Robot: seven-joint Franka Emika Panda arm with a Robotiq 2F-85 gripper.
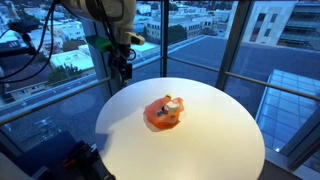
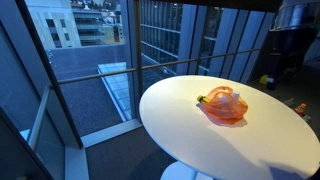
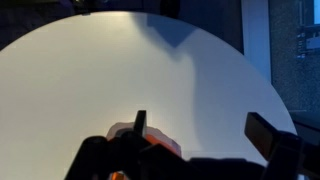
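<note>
An orange translucent plastic bag [image 1: 154, 111] rests near the middle of the round white table, with a few small light and dark items on or in it. In the second exterior view the same bag [image 2: 230, 115] shows a yellow-and-black item [image 2: 203, 99] at its left edge. My gripper is open, its dark fingers [image 3: 257, 131] wide apart with nothing seen between them. Part of the bag [image 3: 160, 138] appears at the bottom of the wrist view, beside and partly behind the left finger. In the first exterior view my gripper [image 1: 122, 72] hangs above the table's far left edge, clear of the bag.
Around the bag the round white table [image 1: 215, 135] is bare. Tall windows with metal frames [image 1: 232, 40] stand close behind it. A dark piece of equipment [image 1: 85, 160] is at the lower left. Cables run along the arm.
</note>
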